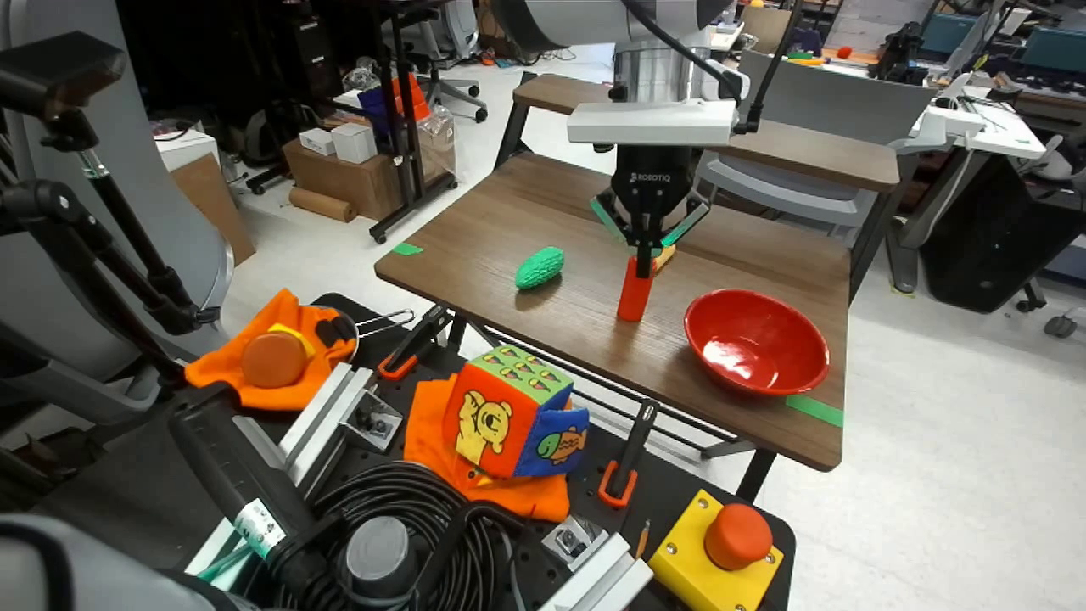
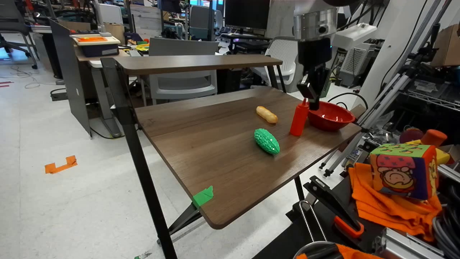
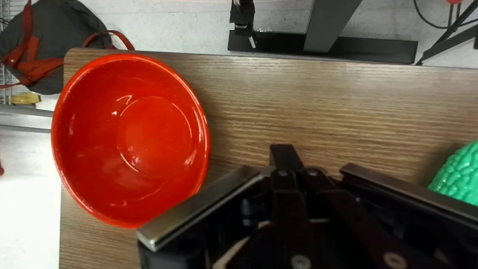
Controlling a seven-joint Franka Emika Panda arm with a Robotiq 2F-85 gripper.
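A red squeeze bottle [image 1: 634, 295] stands on the brown table, close to the red bowl [image 1: 756, 342]. My gripper [image 1: 644, 266] is shut at the bottle's top, its fingers covering the nozzle in exterior view 1. In exterior view 2 the bottle [image 2: 299, 119] shows its nozzle just left of the shut gripper [image 2: 313, 103], and nothing shows held between the fingers. Seen from the wrist, the closed fingertips of the gripper lie right of the bowl [image 3: 134, 139]; the bottle is hidden there.
A green bumpy toy [image 2: 267, 141] and a tan, elongated toy [image 2: 267, 114] rest on the table left of the bottle. The bowl sits near the table's right end. The table's left half [image 2: 194, 129] is mostly clear.
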